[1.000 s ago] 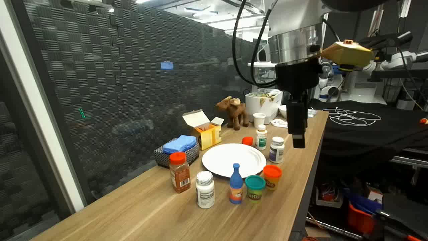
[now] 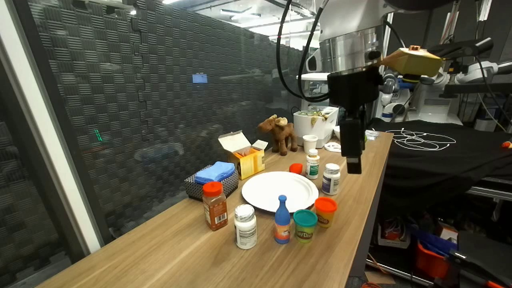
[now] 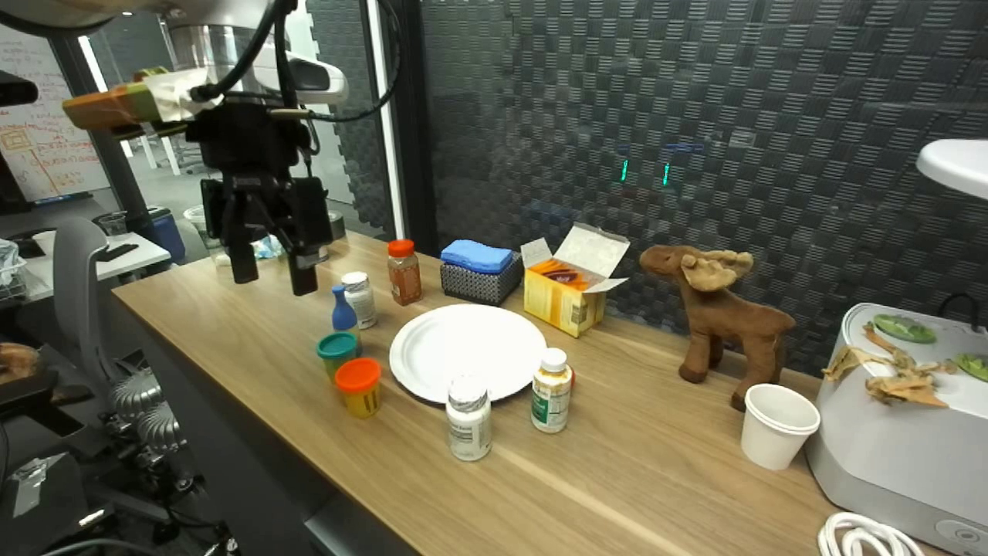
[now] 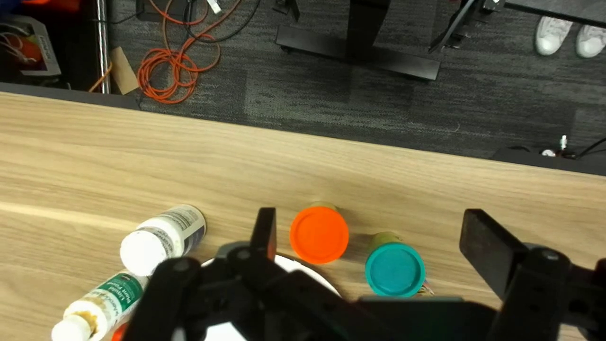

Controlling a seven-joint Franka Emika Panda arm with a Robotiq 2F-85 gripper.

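My gripper is open above the counter, its fingers wide apart with nothing between them. Below it in the wrist view, the orange-lidded tub and the teal-lidded tub show in the gap between the fingers, well beneath them. A white plate lies empty beside the tubs. The blue bottle stands upright by the teal tub, and a white pill bottle is left of it. Two more white bottles, one with a purple label and one with a green label, stand beyond the plate.
Along the wall are a red-capped spice jar, a dark basket with a blue cloth, an open yellow box and a plush moose. A paper cup stands near a white appliance. The counter's front strip is bare.
In exterior view 1 my gripper has shifted slightly left and up. The objects on the counter have not moved.
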